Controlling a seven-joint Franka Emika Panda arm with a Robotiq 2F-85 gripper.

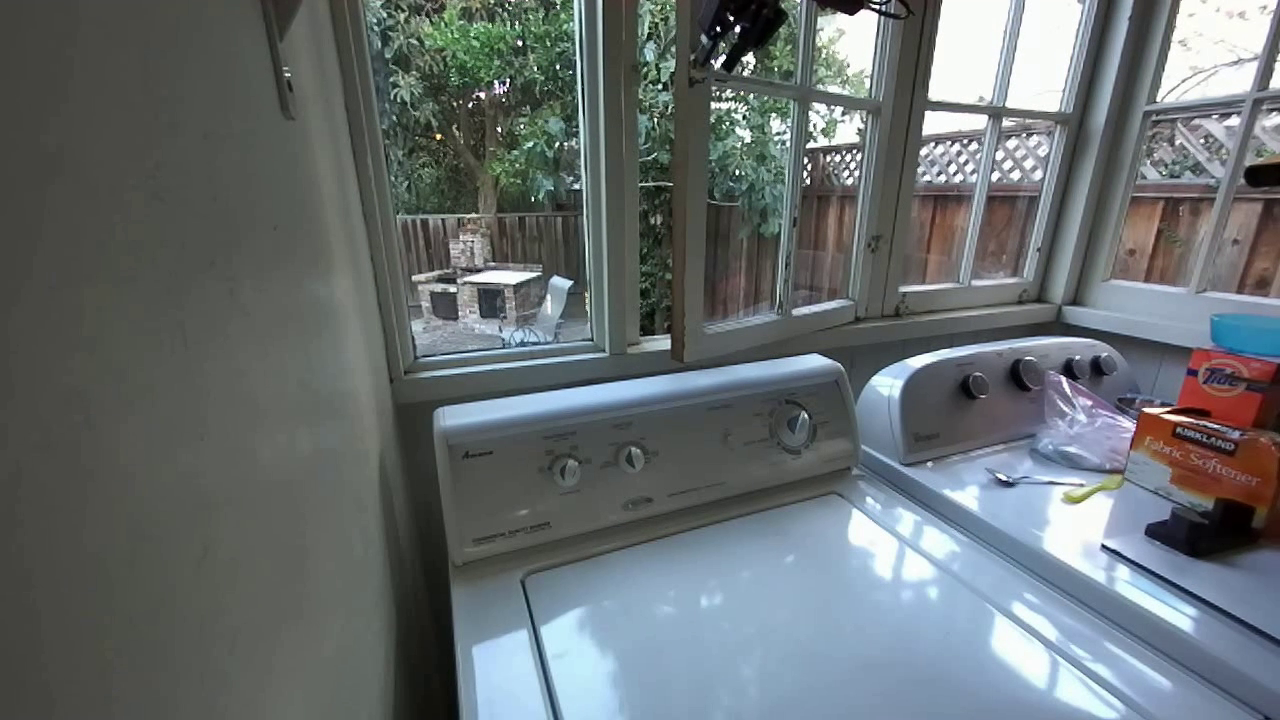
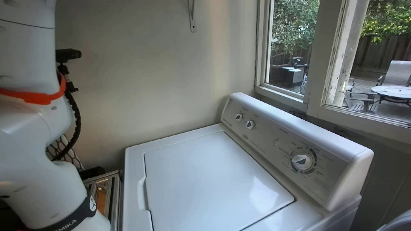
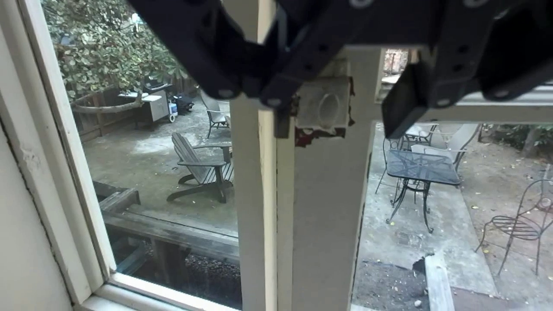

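Note:
In exterior view 1, a white-framed casement window (image 1: 828, 322) stands ajar, its free edge swung into the room. My gripper (image 1: 716, 62) shows at the top of that view, in front of the upper part of this sash. From the wrist, the gripper is open, its dark fingers apart. One finger appears by the sash's edge, the other over the glass side. Between them in the picture lies the sash's upright (image 3: 326, 207), bearing a worn, painted-over plate (image 3: 324, 106) with chipped paint. Whether either finger touches the wood I cannot tell.
Below the window stands a white washer (image 1: 720, 624) with a raised control panel (image 1: 672, 438). To its right, another machine (image 1: 924, 414) carries a plastic bag (image 1: 1080, 426), a spoon and an orange fabric softener box (image 1: 1200, 462). A bare wall (image 1: 204, 360) bounds the left.

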